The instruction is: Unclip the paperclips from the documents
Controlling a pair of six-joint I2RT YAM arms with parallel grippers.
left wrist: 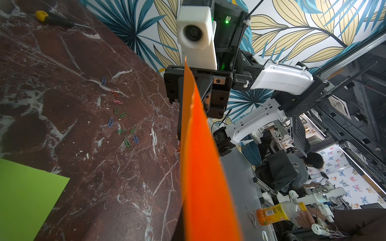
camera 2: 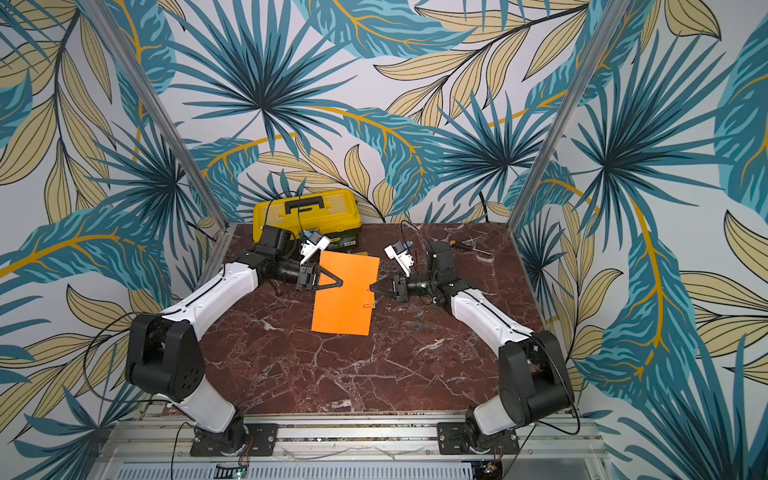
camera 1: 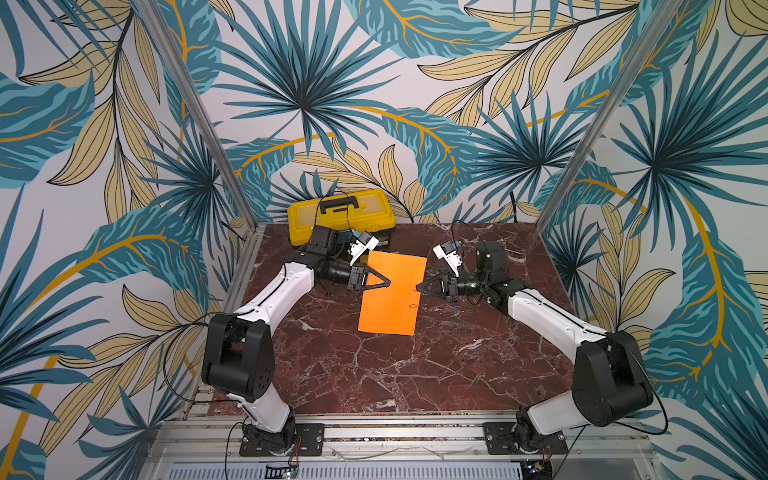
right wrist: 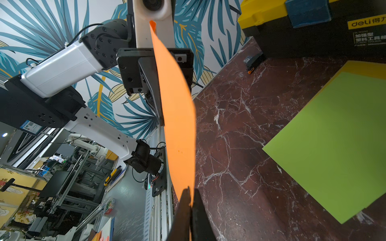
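An orange sheet (camera 1: 390, 308) is held up off the table, seen nearly edge-on in both wrist views. My left gripper (camera 1: 389, 282) is shut on its left part, one finger lying across the face that shows from above. At the sheet's right edge my right gripper (camera 1: 419, 288) is shut, its tips touching that edge; whether paper or a clip lies between them is too small to tell. A paperclip (camera 1: 413, 305) sits on the same edge, just below the right tips. Loose coloured paperclips (left wrist: 110, 122) are scattered on the table in the left wrist view.
Green sheets (right wrist: 329, 140) lie flat on the dark marbled table, close to the yellow-lidded toolbox (camera 1: 342, 216) at the back left. A screwdriver rests near the back right. The front of the table is clear.
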